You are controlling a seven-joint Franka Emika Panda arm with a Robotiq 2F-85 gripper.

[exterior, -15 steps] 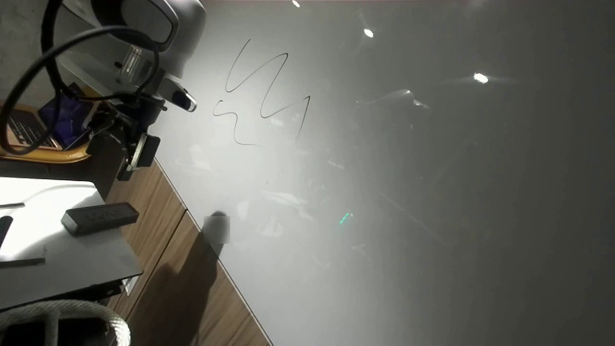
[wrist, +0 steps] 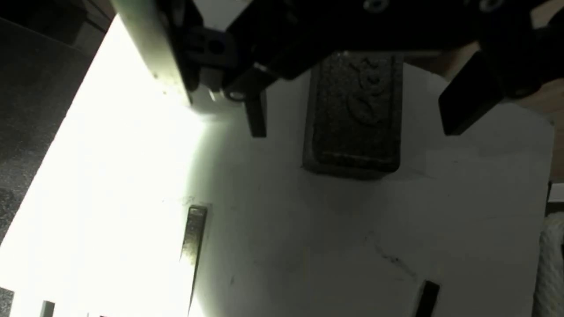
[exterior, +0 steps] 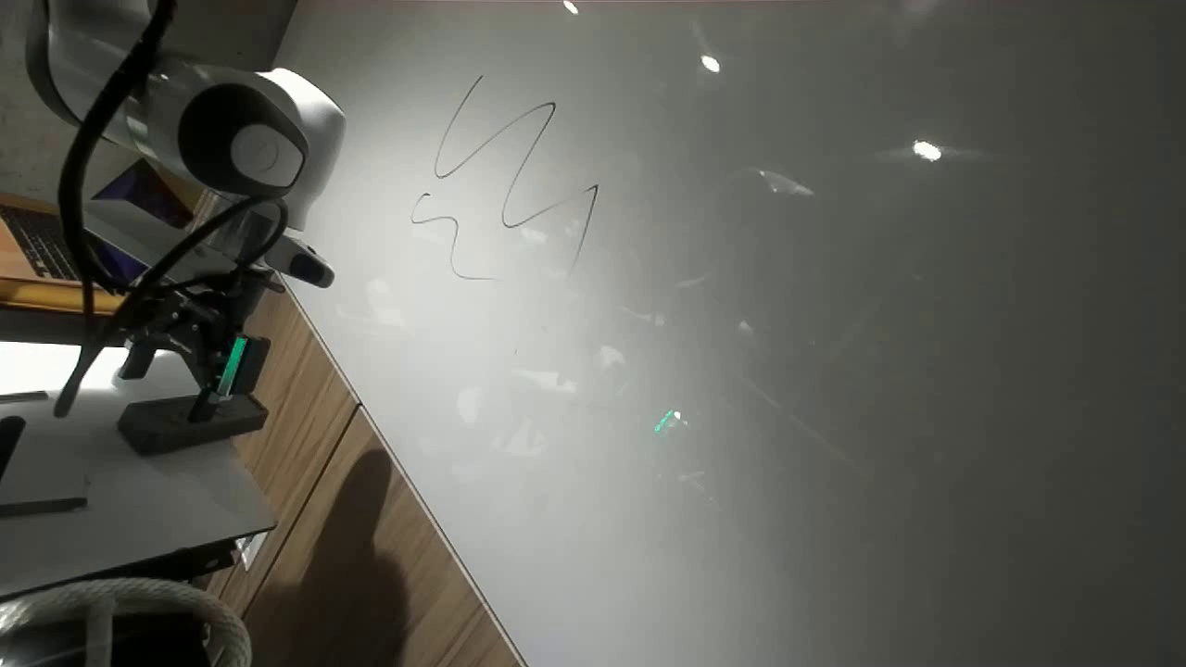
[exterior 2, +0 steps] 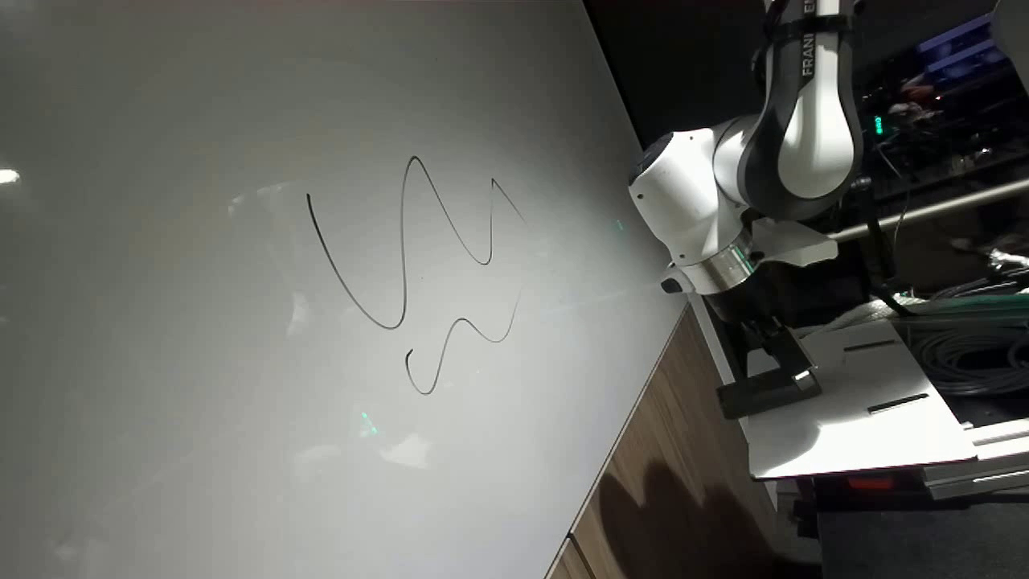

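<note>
A dark block-shaped eraser (wrist: 359,142) with raised lettering lies on a white tray-like surface (wrist: 328,243). Above it my gripper stands open, one finger (wrist: 256,116) to either side of the block in the wrist view, with gaps between fingers and eraser. In exterior view 1 the eraser (exterior: 167,424) rests near the surface's edge, directly beneath the gripper. Large black squiggles (exterior: 523,167) mark the whiteboard (exterior: 889,389), which fills most of that view. Exterior view 2 shows the eraser (exterior 2: 743,399) partly covered by the fingers.
Dark thin strips lie on the white surface. Wooden panels (exterior: 322,467) border the whiteboard. A rope-wrapped rim (exterior: 145,595) is below the surface, and a laptop (exterior: 39,239) stands behind the arm.
The arm has come down and to the left in exterior view 1, bringing the gripper from above the eraser to close over it, still open. Eraser and squiggles have stayed put.
</note>
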